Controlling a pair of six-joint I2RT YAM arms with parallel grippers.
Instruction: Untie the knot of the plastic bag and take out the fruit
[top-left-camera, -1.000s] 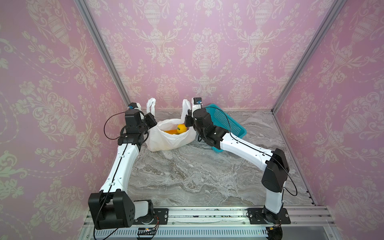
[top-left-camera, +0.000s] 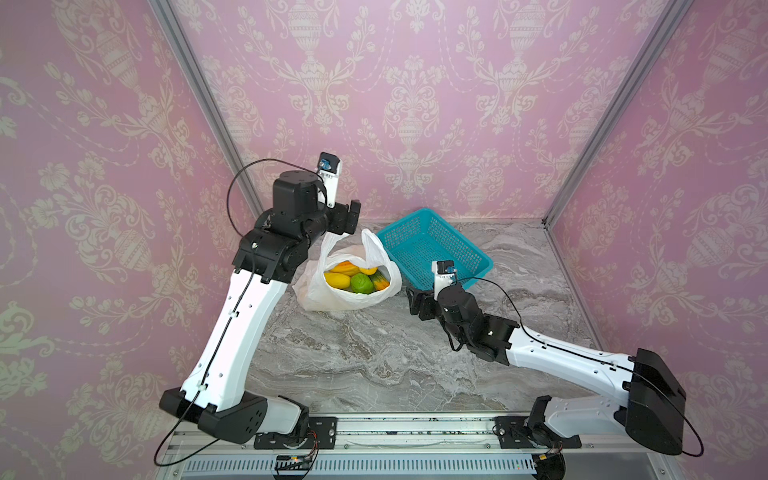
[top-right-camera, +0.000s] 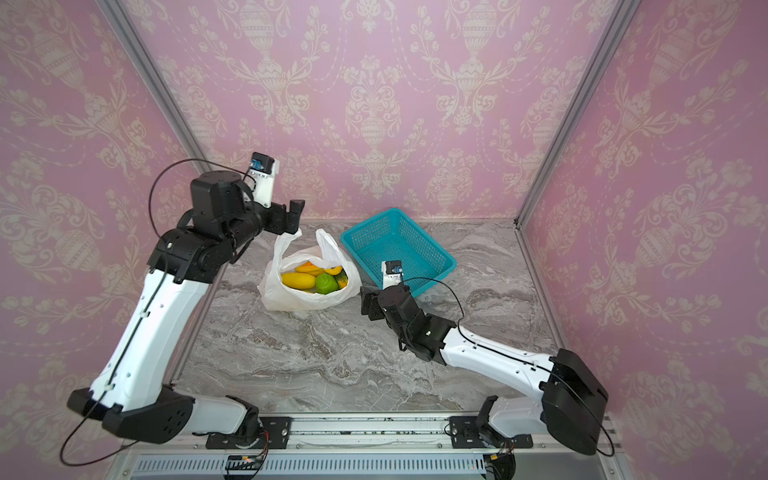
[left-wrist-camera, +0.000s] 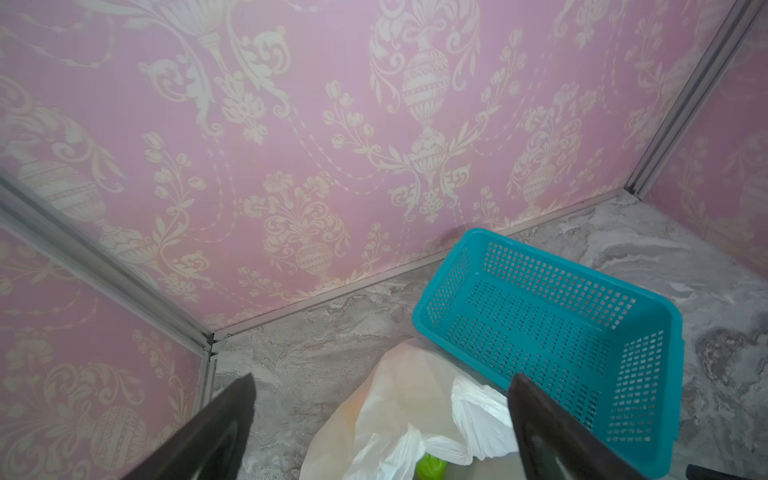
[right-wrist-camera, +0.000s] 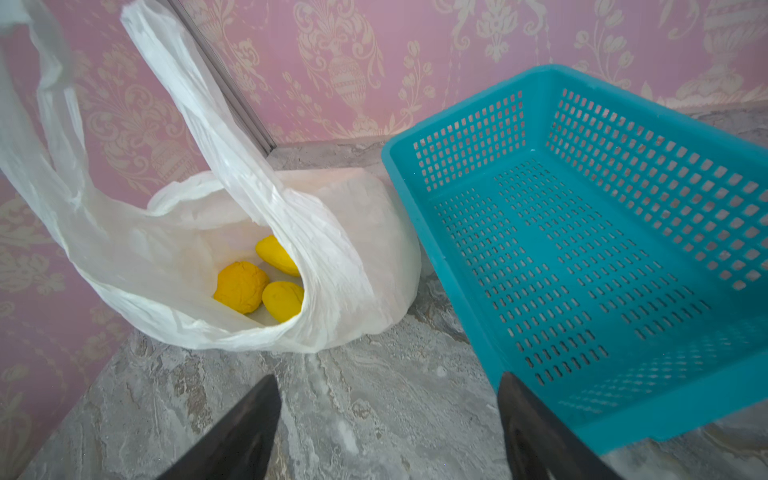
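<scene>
The white plastic bag (top-left-camera: 316, 297) rests on the table at the left, its mouth wide and its handles loose, with no knot showing. Inside it, in the top left view, are a yellow mango-like fruit (top-left-camera: 337, 280), a green fruit (top-left-camera: 362, 284) and orange pieces (top-left-camera: 345, 268). Above and behind the bag, my left gripper is raised and open, apart from the plastic in the wrist view. My right gripper stands open low over the table, right of the bag and in front of the basket, with nothing between its fingers. Part of the fruit is hidden by the bag wall.
An empty blue-green perforated basket (top-left-camera: 436, 244) sits directly right of and behind the bag. The marble table (top-left-camera: 344, 368) is clear in front of both. Patterned walls close off the back and sides.
My left gripper has risen, moving right and forward over the bag. The right gripper has moved away from the bag, right and forward. The bag has sagged, showing more fruit.
</scene>
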